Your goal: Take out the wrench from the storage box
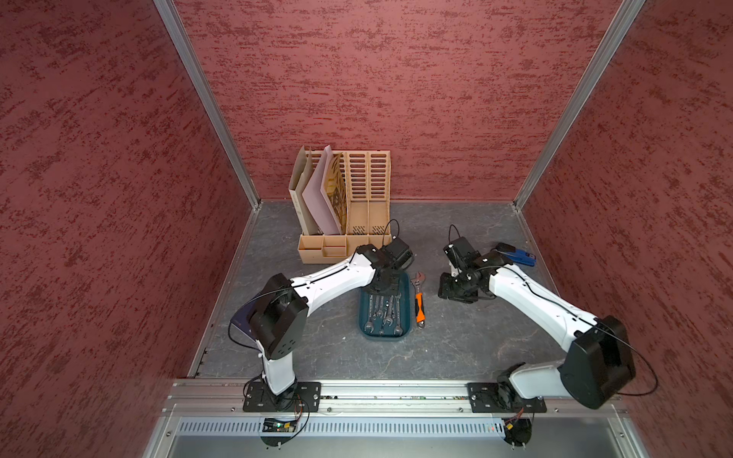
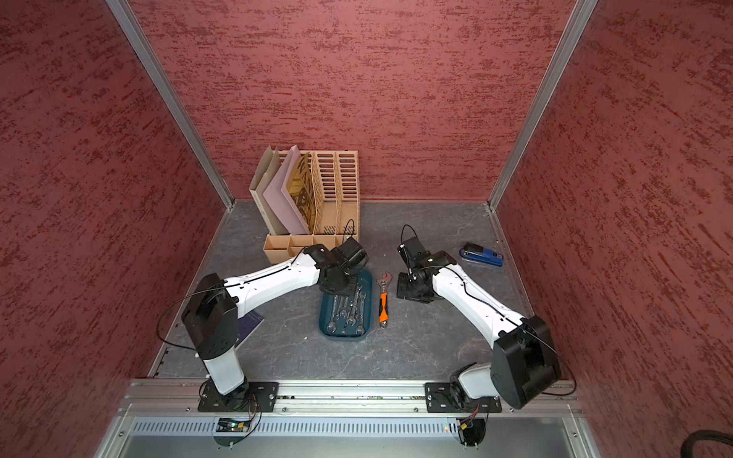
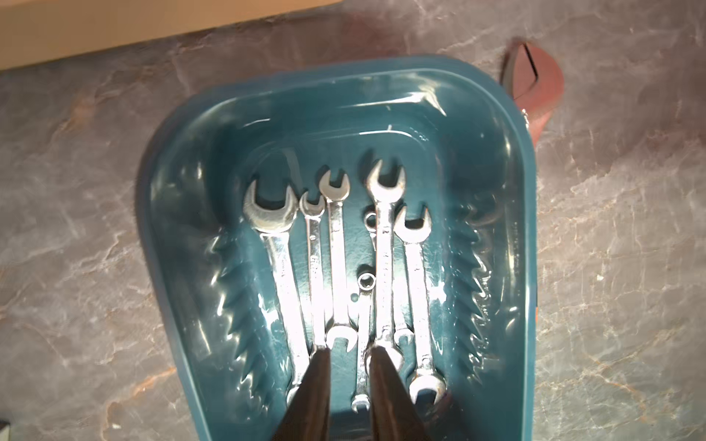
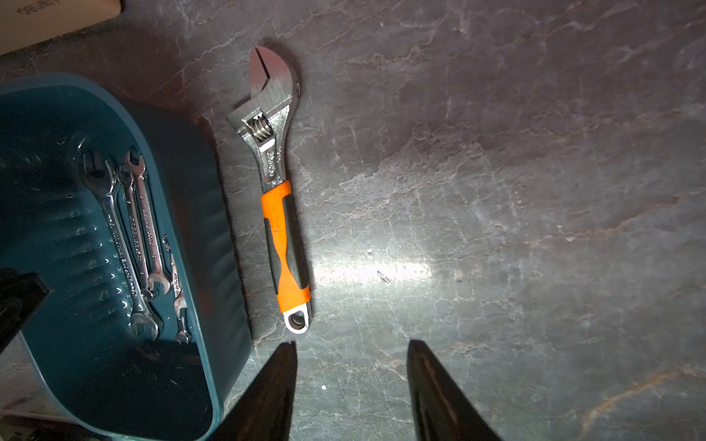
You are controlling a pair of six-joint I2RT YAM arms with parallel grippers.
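Note:
Inside the teal storage box [image 3: 518,220] lie several silver wrenches, among them a large double-ended wrench [image 3: 283,279] on the left and a long wrench [image 3: 384,257] near the middle. My left gripper is over the box, its fingers part open above the lower ends of the wrenches, with nothing visible between them. On the table to the right of the box lies an adjustable wrench with an orange and black handle [image 4: 283,246]. My right gripper stands open over bare table, right of that wrench's handle end, holding nothing.
A wooden file rack [image 1: 368,244] with folders stands behind the box. A blue stapler [image 1: 516,254] lies at the back right. A dark blue book [image 2: 248,326] is partly covered by the left arm. Bare table surrounds the right gripper.

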